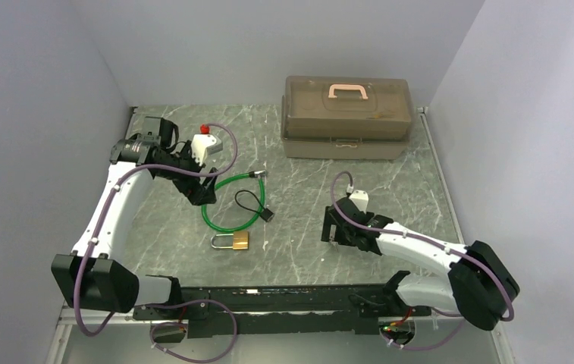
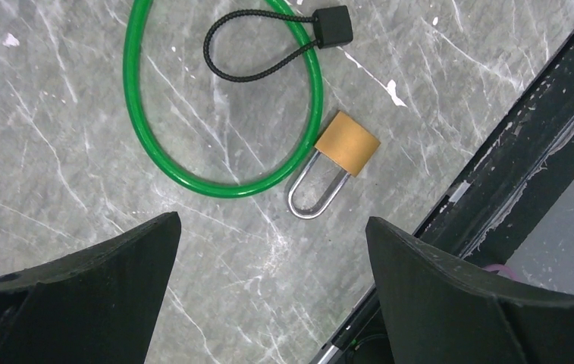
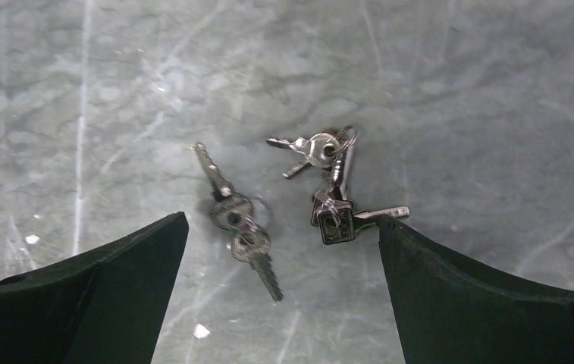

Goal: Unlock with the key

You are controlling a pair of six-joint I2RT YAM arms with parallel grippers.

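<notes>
The brass padlock [image 1: 239, 240], with a long steel shackle, lies on the marble surface left of centre in the top view, and is also seen in the left wrist view [image 2: 346, 142]. My left gripper [image 1: 202, 189] is raised above and left of it, open, nothing between its fingers. My right gripper [image 1: 329, 226] hangs low over the keys, which it mostly hides in the top view. In the right wrist view, a pair of keys [image 3: 257, 246] and a ringed bunch of several keys [image 3: 335, 224] lie between the open fingers, on the surface.
A green hose [image 2: 133, 98] lies coiled behind the padlock, with a black corded tag [image 2: 333, 26] inside and over it. A brown toolbox [image 1: 346, 117] stands at the back right. Grey walls bound the sides; the centre is clear.
</notes>
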